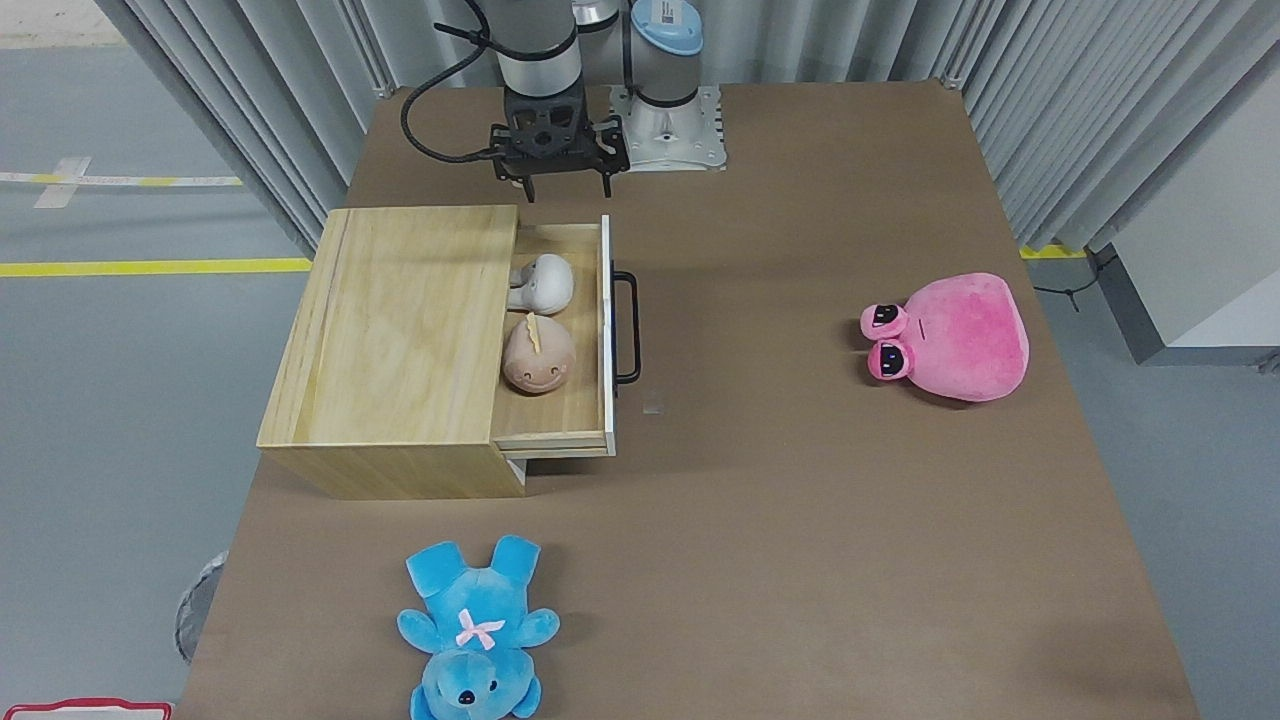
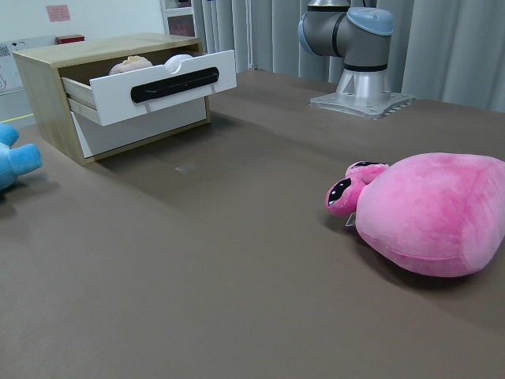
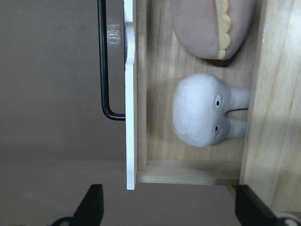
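My gripper (image 1: pixel 567 187) hangs open above the back of the wooden cabinet's drawer, its two fingers wide apart with nothing between them. The drawer (image 3: pixel 197 172) is pulled out, with a black handle (image 3: pixel 103 80) on its white front. Inside lie a white plush (image 1: pixel 549 283) with two eyes, partly under the cabinet top in the wrist view, and a brownish-pink plush (image 1: pixel 537 360) with a yellow frill. The gripper is out of the left view.
A pink plush (image 1: pixel 966 336) lies on the table's right, a blue bear (image 1: pixel 474 636) at the near edge. The wooden cabinet (image 1: pixel 384 324) takes up the left; the near right of the table (image 1: pixel 780 504) is clear.
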